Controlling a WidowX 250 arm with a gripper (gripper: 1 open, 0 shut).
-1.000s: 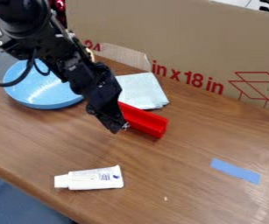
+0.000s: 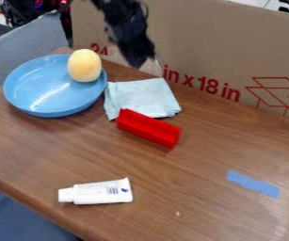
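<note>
My gripper (image 2: 136,47) is a dark, motion-blurred shape at the top centre, above the folded pale cloth; whether it is open or shut cannot be told. A red box-like bar (image 2: 148,129) lies on the wooden table in front of the cloth (image 2: 143,98). A blue plate (image 2: 40,92) at the left holds a round yellow item (image 2: 85,65) near its right edge. A white tube (image 2: 95,192) lies near the front of the table.
A cardboard box wall (image 2: 210,47) runs along the back. A blue tape strip (image 2: 252,184) is on the right of the table (image 2: 184,198). The middle and right of the tabletop are mostly clear.
My gripper has risen from beside the red bar up to the back, uncovering the plate and yellow item. The red bar stays where it was.
</note>
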